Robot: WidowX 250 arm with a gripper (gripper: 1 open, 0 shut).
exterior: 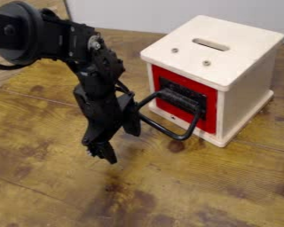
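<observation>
A white wooden box [244,105] with a slot in its top stands at the right, its red front panel [208,122] facing left. A black looped handle [181,136] sticks out from that front, low and toward the arm. My black arm reaches in from the upper left, and its gripper [123,141] points down over the floor just left of the handle, its fingers apart with nothing seen between them. Whether part of it touches the handle's near end I cannot tell.
The wooden floor [97,199] is clear in front and at the lower right. A white wall [151,13] runs behind the box.
</observation>
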